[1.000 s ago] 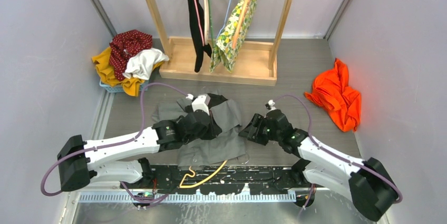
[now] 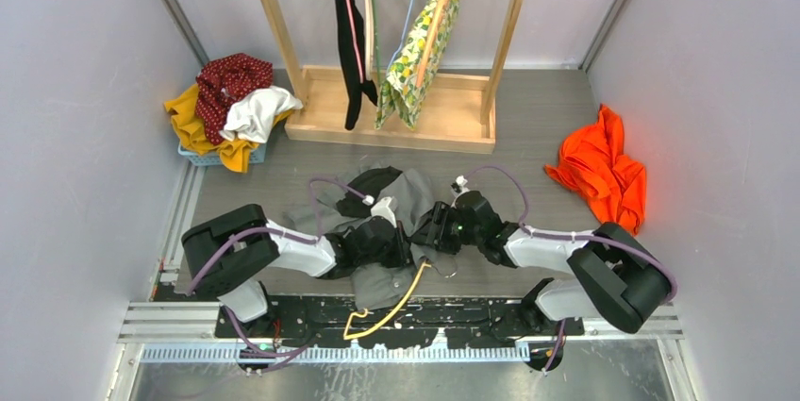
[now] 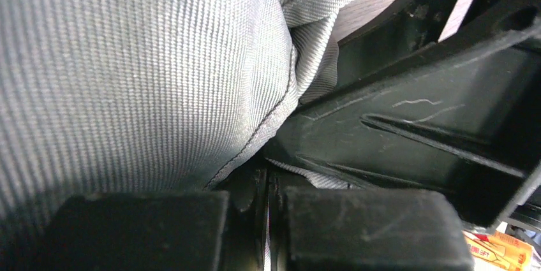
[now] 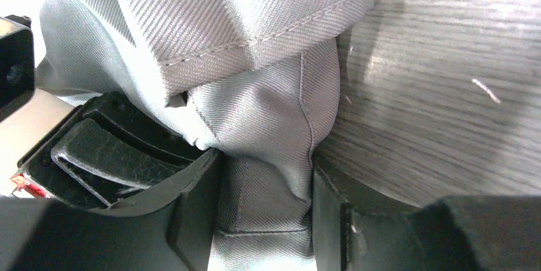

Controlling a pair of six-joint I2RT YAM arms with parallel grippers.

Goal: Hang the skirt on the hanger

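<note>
The grey skirt lies rumpled on the table under both arms, with a black patch near its far side. From beneath its near edge the yellow hanger sticks out towards me. My left gripper is shut beside a fold of grey cloth; whether it pinches any cloth is hidden. My right gripper is part open, and a hemmed strip of skirt runs between its fingers. In the left wrist view the right gripper's black finger reaches close in front of the left one.
A wooden rack with hanging clothes stands at the back. To its left is a blue basket heaped with laundry. Orange cloth lies at the right wall. The table between skirt and orange cloth is clear.
My left gripper has come right and towards me, dragging skirt and hanger rightward. My right gripper has moved left onto the skirt's right edge, so the two now almost meet.
</note>
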